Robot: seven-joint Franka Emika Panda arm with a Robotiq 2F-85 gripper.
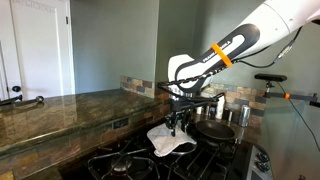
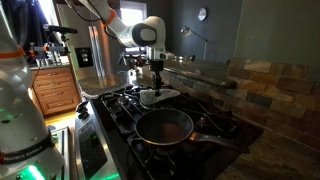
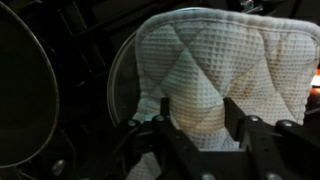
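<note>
A white quilted cloth [image 3: 215, 75] fills the middle of the wrist view, draped over a round, clear rim that looks like a glass lid [image 3: 123, 80]. My gripper is shut on the cloth, with a bunched fold between its fingertips. In exterior view 1 the cloth [image 1: 163, 141] rests on the black stovetop beneath the downward-pointing gripper [image 1: 180, 130]. Exterior view 2 shows the cloth [image 2: 152, 97] behind the large pan. What lies under the fold between the fingers is hidden.
A dark frying pan [image 2: 165, 127] sits on the burners close beside the cloth, its handle reaching toward the counter. Bare burner grates [image 1: 120, 165] lie on the other side. Bottles and a canister [image 1: 244, 116] stand behind the stove. The long stone counter [image 1: 70, 112] is clear.
</note>
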